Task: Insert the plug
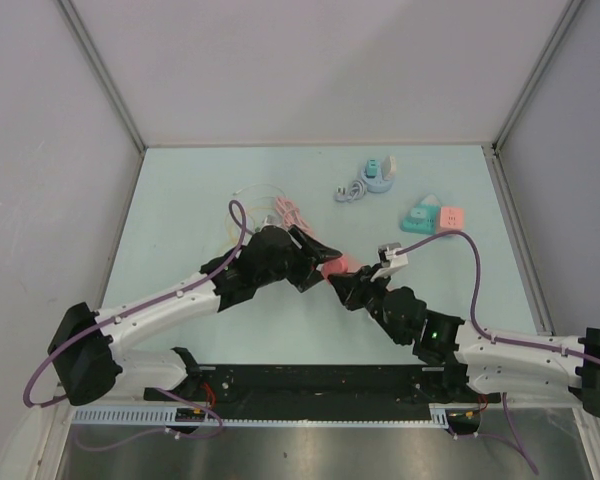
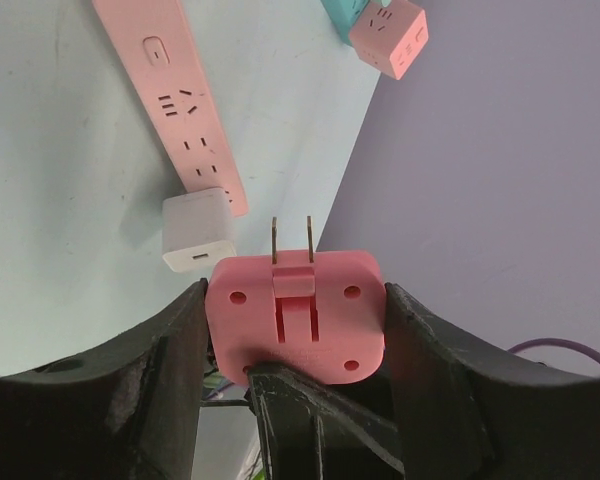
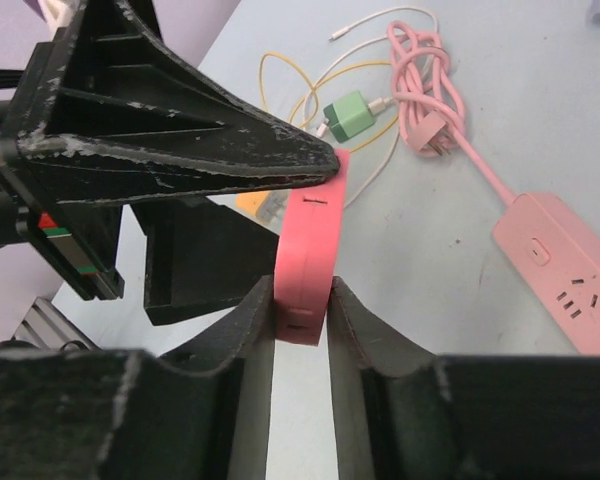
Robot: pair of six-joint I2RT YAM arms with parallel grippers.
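Observation:
A pink plug (image 2: 242, 325) with two metal prongs is in the air over the middle of the table, between both grippers. My right gripper is shut on it, one finger on either flat side. My left gripper stands around its two ends, part open at about the plug's width. One left fingertip (image 3: 315, 165) meets the plug's upper end in the right wrist view; how firmly the left fingers bear on it is not clear. The prongs point away from the right wrist, clear of the slots of the pink power strip (image 2: 170, 90) on the table.
A white adapter (image 2: 197, 228) sits at the strip's near end. Pink cord (image 3: 430, 95), a green connector (image 3: 350, 115) and thin cables lie at the left back. Teal pieces (image 1: 420, 218) and a pink cube (image 1: 450, 220) stand at the right.

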